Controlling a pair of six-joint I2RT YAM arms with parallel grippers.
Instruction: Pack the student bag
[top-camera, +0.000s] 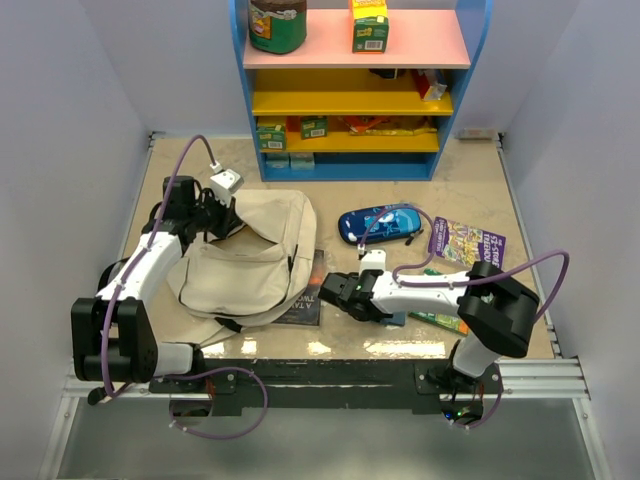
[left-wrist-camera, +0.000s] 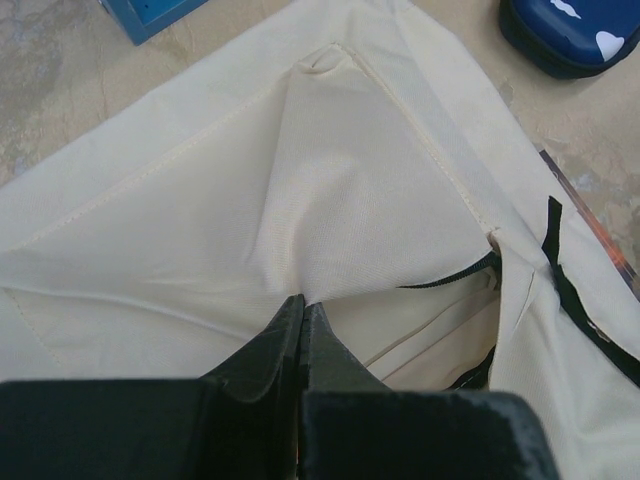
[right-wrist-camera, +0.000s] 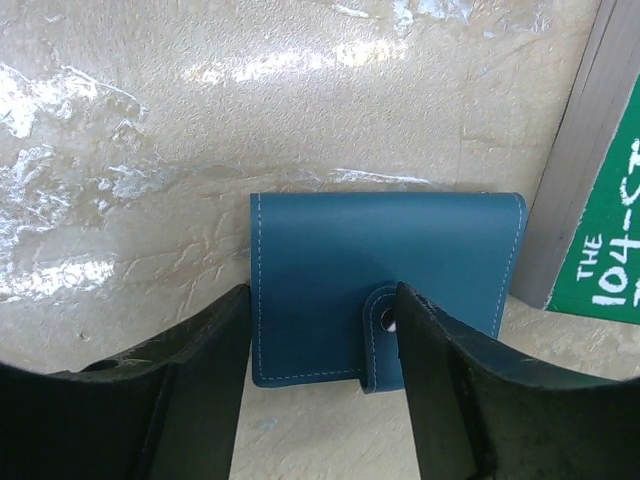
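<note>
A cream canvas bag (top-camera: 240, 280) lies on the left of the table, its mouth partly open. My left gripper is shut at the bag's fabric near the opening; only cloth, if anything, is at its tips. My right gripper is low over a small dark teal folded pouch (right-wrist-camera: 300, 250), fingers apart around its lower part, near the snap; whether it grips cannot be told. A blue pencil case (top-camera: 370, 222), a purple book (top-camera: 465, 243), a dark book (top-camera: 300, 310) and a green book (right-wrist-camera: 605, 230) lie on the table.
A shelf unit (top-camera: 355, 170) with boxes stands at the back. The dark book lies partly under the bag's right side, and the green book borders the pouch on the right. Bare table shows at the front and between the pencil case and shelf.
</note>
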